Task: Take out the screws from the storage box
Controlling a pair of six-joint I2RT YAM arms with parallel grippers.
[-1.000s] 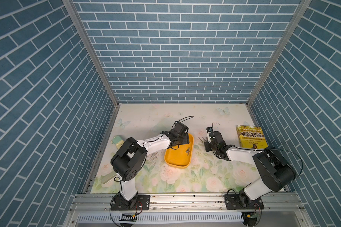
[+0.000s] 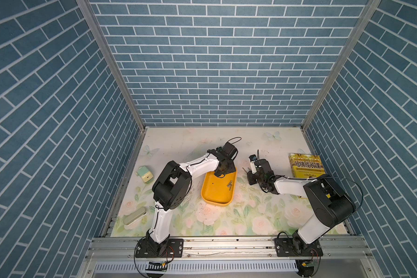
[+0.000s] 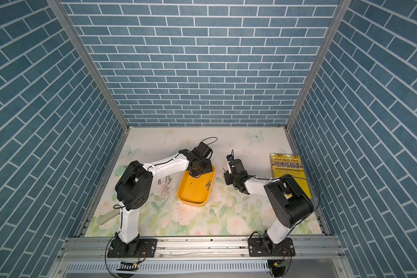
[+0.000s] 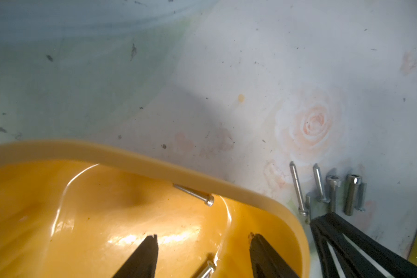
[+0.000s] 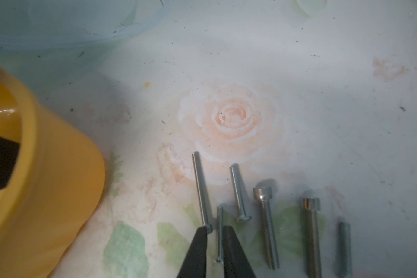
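Observation:
An orange box holds a few screws; in the left wrist view one screw lies beside its far wall and another lower down. My left gripper is over the box's far end, fingers apart, nothing seen held. Outside the box, to its right, several screws lie on the table in a rough row. My right gripper hovers by these screws; its fingertips show at the bottom of the right wrist view with a gap between them.
A yellow book lies at the right. A small green object and a pale bar lie at the left. The back of the table is mostly clear.
My left gripper has moved toward the back and right, over the box's far end. My right gripper has shifted slightly to the left.

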